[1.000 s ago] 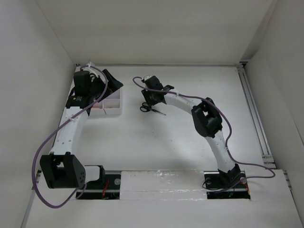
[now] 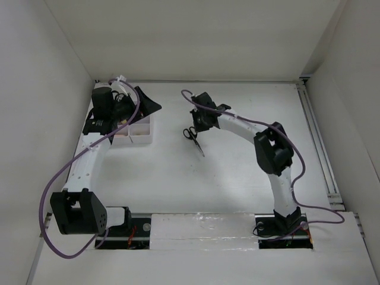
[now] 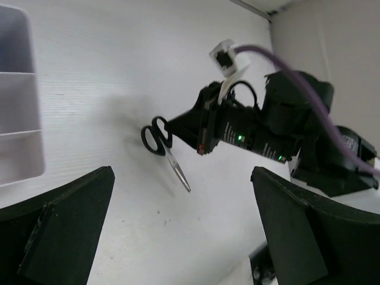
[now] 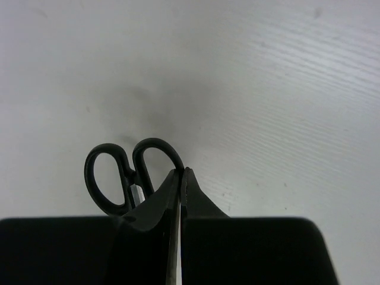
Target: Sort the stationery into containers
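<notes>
Black-handled scissors (image 2: 199, 148) hang from my right gripper, which is shut on one handle loop near its fingertips. In the right wrist view both loops show, while the blades are mostly covered by the fingers. The left wrist view shows the silver blades (image 3: 177, 169) pointing down the picture, with a soft shadow set off from them, so they look raised from the table. My left gripper is wide open and empty. In the top view it is over the white divided container (image 2: 142, 143), partly covering it.
The container's compartments (image 3: 19, 104) lie at the left edge of the left wrist view. White table is clear between the container and the scissors, and across the front and right. Purple cables loop along both arms.
My right gripper has shut on a scissors handle and moved right with it. The scissors have swung so their blades point more toward the front. My left gripper has shifted slightly right.
</notes>
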